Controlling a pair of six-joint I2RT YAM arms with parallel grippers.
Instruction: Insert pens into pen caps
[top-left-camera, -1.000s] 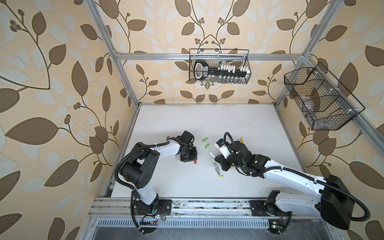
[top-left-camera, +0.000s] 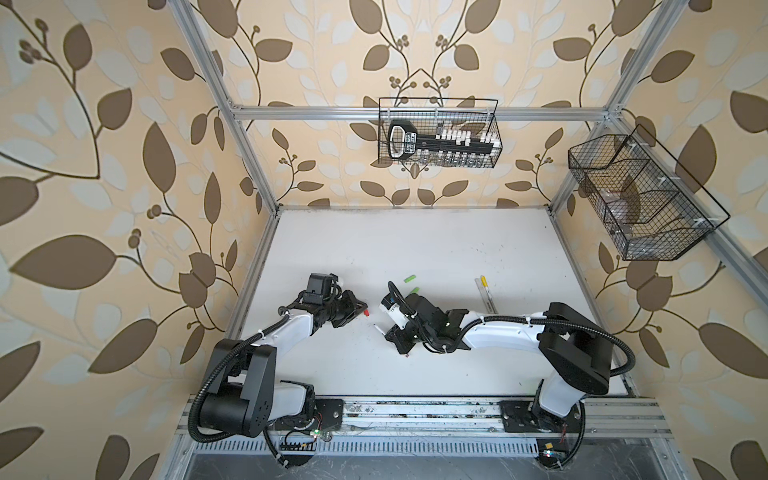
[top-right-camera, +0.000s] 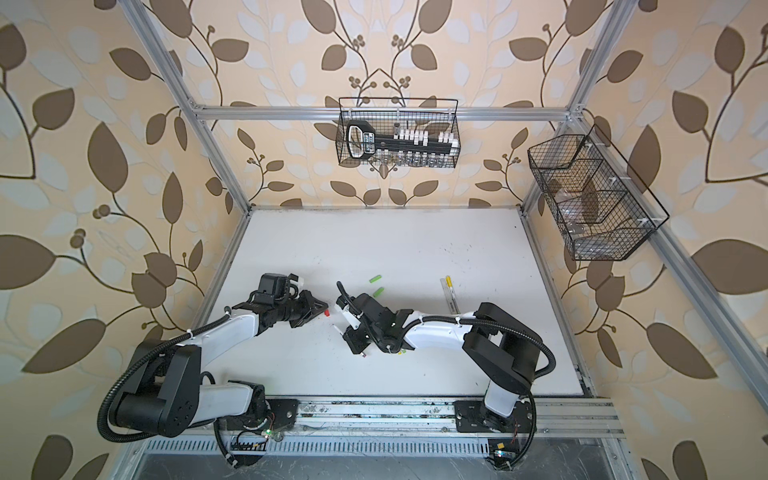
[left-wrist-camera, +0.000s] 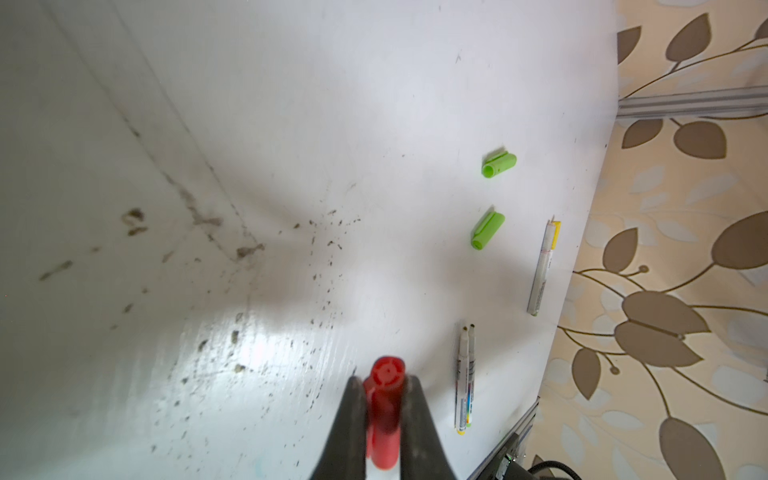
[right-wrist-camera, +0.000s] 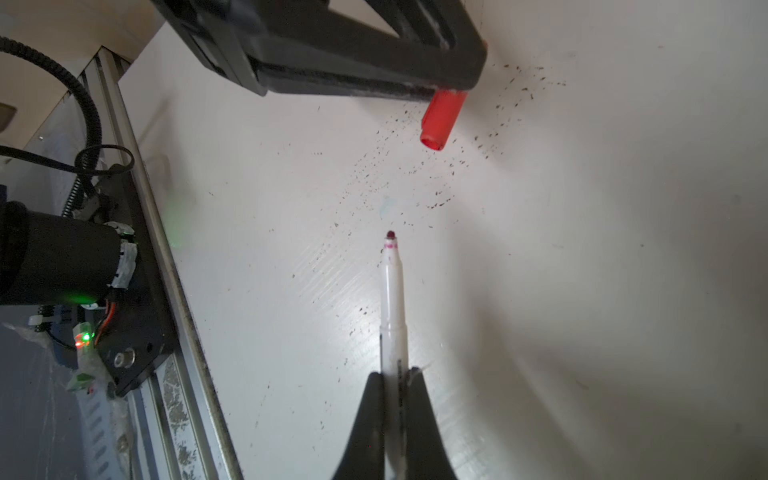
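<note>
A red pen cap (left-wrist-camera: 385, 400) sits between the fingers of my left gripper, which is shut on it. In the right wrist view the open end of this red cap (right-wrist-camera: 442, 120) sticks out below the left fingers (right-wrist-camera: 460, 68). My right gripper is shut on a white pen (right-wrist-camera: 392, 300), its dark red tip bare and pointing toward the cap. A gap separates tip and cap. Two green caps (left-wrist-camera: 499, 164) (left-wrist-camera: 487, 229) lie loose on the table.
Two pens (left-wrist-camera: 462, 376) lie side by side, largely under the right arm in the top views. More pens with a yellow end (top-left-camera: 484, 281) lie farther right. The back of the white table (top-left-camera: 400, 236) is clear.
Both arms have moved left across the table, the left with the red cap, the right with the white pen. The right arm now covers the near pens.
</note>
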